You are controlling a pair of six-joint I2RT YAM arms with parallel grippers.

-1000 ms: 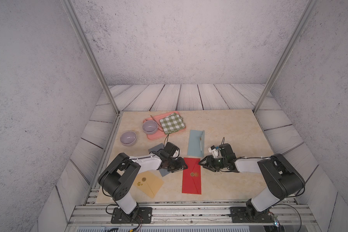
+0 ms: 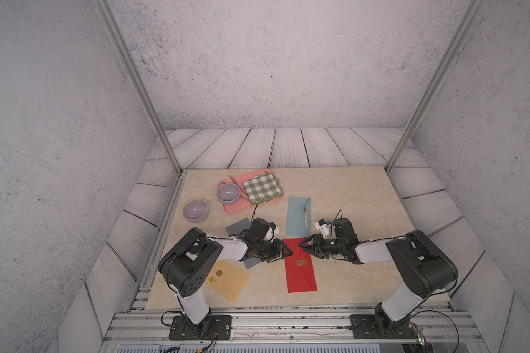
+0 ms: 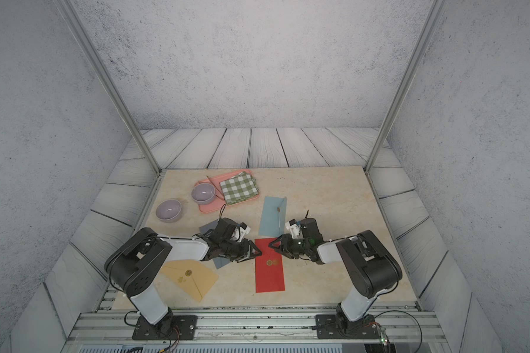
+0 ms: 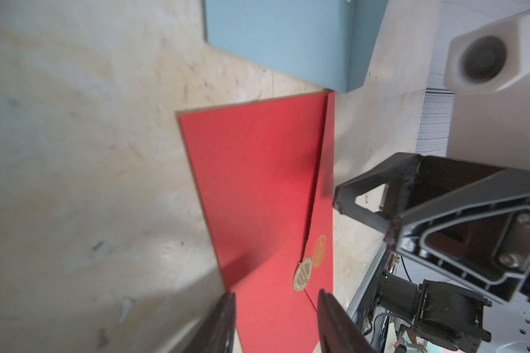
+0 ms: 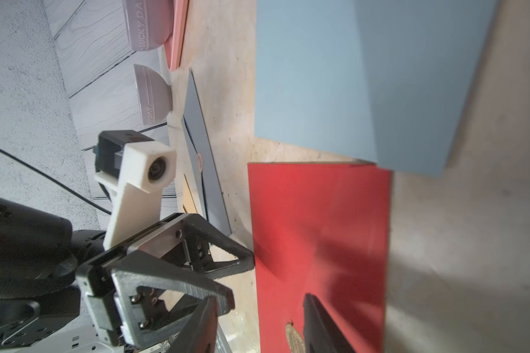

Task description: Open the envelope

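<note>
The red envelope lies on the table between my two arms, a round gold seal on its front and a diagonal flap line crossing it. Over its upper left edge stands my left gripper, fingers apart with the envelope visible between them. Across from it, near the upper right edge, is my right gripper, its fingers apart as well. The red flap lies nearly flat. Whether either set of fingertips touches the paper is hard to tell.
A pale blue envelope lies just beyond the red one, close to its far edge. Under the left arm are a grey envelope and a yellow one. Bowls and a pink tray stand at the back left. The right side is clear.
The red envelope has shifted rightward and slightly away, turning a little. My left gripper has moved right with it, and the right one has come slightly left, over the envelope's edge.
</note>
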